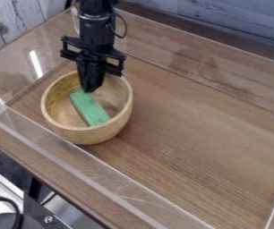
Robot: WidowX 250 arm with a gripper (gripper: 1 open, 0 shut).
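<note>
A round light-wood bowl (pixel 109 128) sits on the wooden table at the left, holding a green elongated block (pixel 89 108) that lies at a slant. My black gripper (pixel 87 82) reaches down from the top of the view over the bowl's back part, its tips just above the upper end of the green block. The fingers look close together; whether they touch the block I cannot tell.
The wooden table (pixel 200 152) is bare to the right of the bowl and at the front. A clear strip runs along the table's left edge, with dark cables beyond it at the lower left.
</note>
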